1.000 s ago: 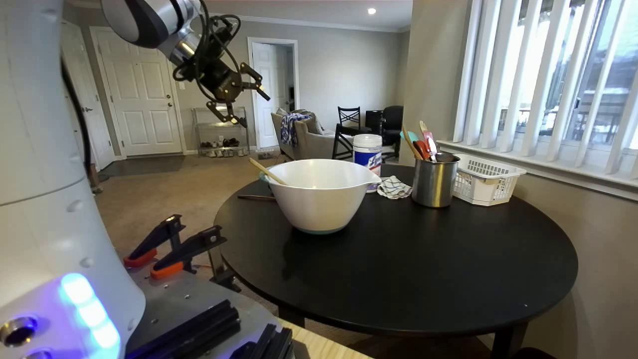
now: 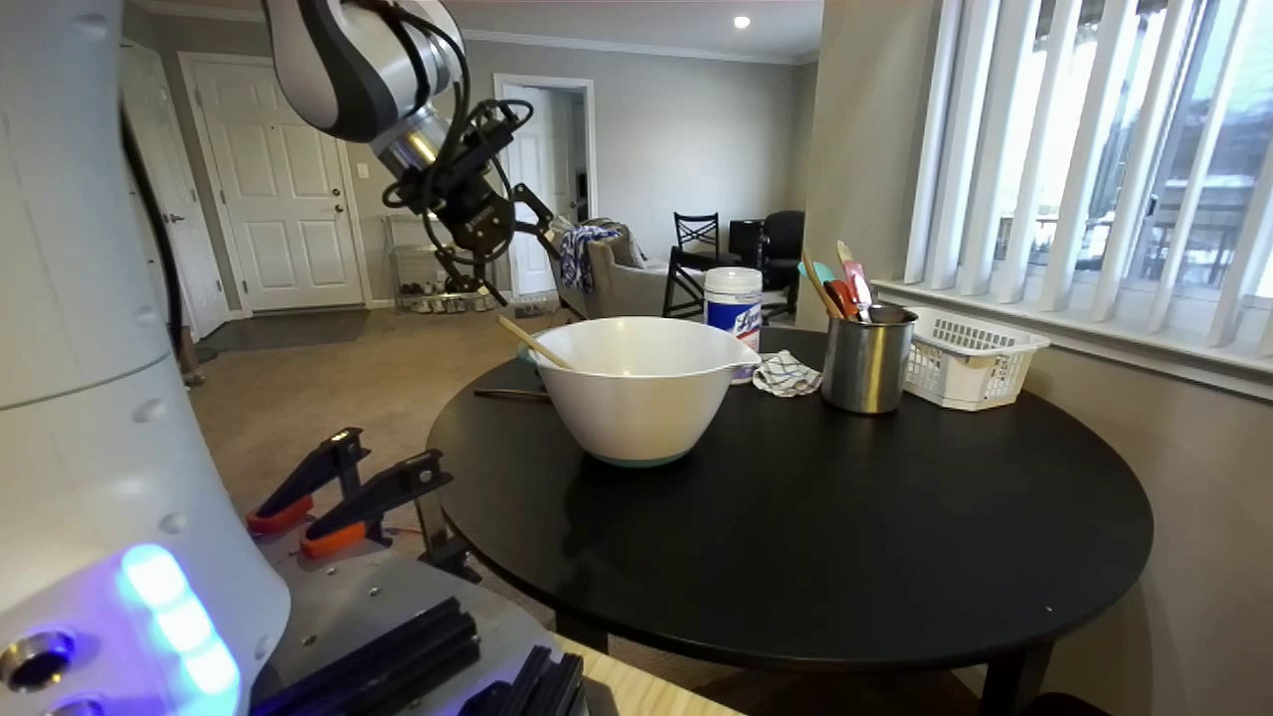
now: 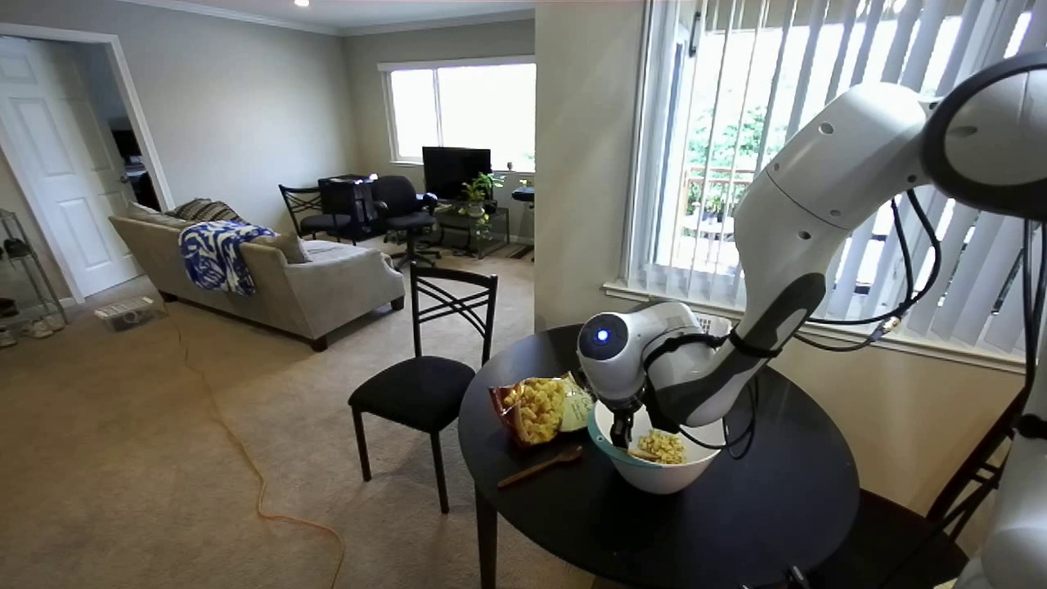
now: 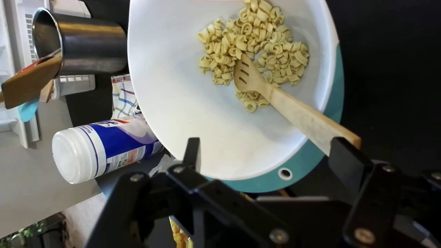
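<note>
A large white bowl (image 2: 650, 388) with a teal base stands on the round black table, pasta (image 4: 248, 49) lying in its bottom. Slanting out over the rim is a wooden slotted spoon (image 4: 289, 105), its head in the pasta. My gripper (image 2: 528, 274) hangs open above the spoon's handle end, on the bowl's far-left side in exterior view 1. In the wrist view the fingers of the gripper are wide apart with nothing between them. The handle's tip appears right by the right-hand finger (image 4: 347, 159); whether they touch I cannot tell.
Beside the bowl lie an opened pasta bag (image 3: 540, 407) and a dark wooden spoon (image 3: 540, 466). A wipes canister (image 2: 733, 308), a cloth (image 2: 788, 374), a steel utensil pot (image 2: 868, 364) and a white basket (image 2: 973, 358) stand behind. The table's right front (image 2: 907, 537) is bare.
In exterior view 1 my arm has moved right and down, bringing the gripper closer to the spoon handle. The bowl and spoon look unmoved.
</note>
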